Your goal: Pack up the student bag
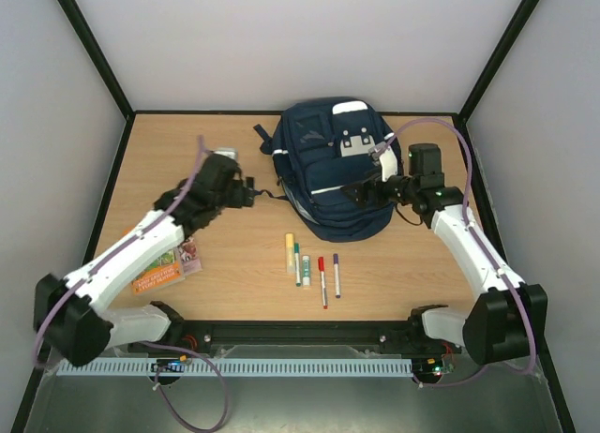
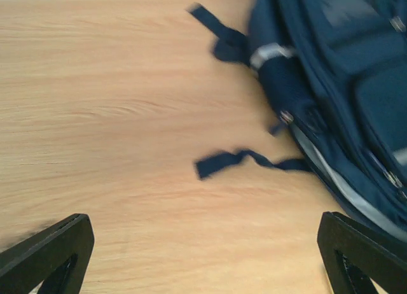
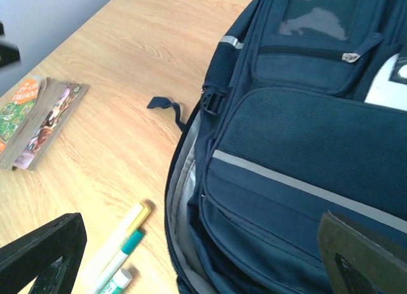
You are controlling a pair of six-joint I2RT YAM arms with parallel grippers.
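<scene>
A navy backpack [image 1: 333, 171] lies on the wooden table, its side zip parted in the right wrist view. My right gripper [image 1: 366, 191] is open over its front pocket [image 3: 292, 192]. My left gripper [image 1: 242, 193] is open above the table just left of the bag, nothing between its fingers. Books [image 3: 48, 122] lie at the left, partly under my left arm in the top view. A yellow stick [image 1: 290, 253], a glue stick [image 1: 307, 270] and several markers [image 1: 322, 281] lie in front of the bag.
Bare table [image 1: 169, 152] spans the back left and front right. Walls border the table at the back and sides.
</scene>
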